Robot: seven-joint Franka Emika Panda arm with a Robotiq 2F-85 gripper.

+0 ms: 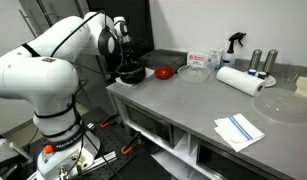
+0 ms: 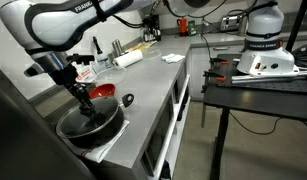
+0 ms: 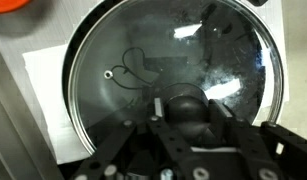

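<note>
A dark pot stands near the end of the counter, with its round glass lid lying over it. The wrist view looks down on the lid, its metal rim and its round black knob. My gripper reaches down to the lid's middle and is shut on the knob, one finger on either side. In exterior view 2 the gripper is low over the pot, and its fingertips are hard to make out. Lid and pot appear together there; any small gap between them cannot be told.
A white cloth or paper lies under the pot. Close by are a red bowl and a clear container. Farther along stand a paper towel roll and a folded towel. The middle counter is bare.
</note>
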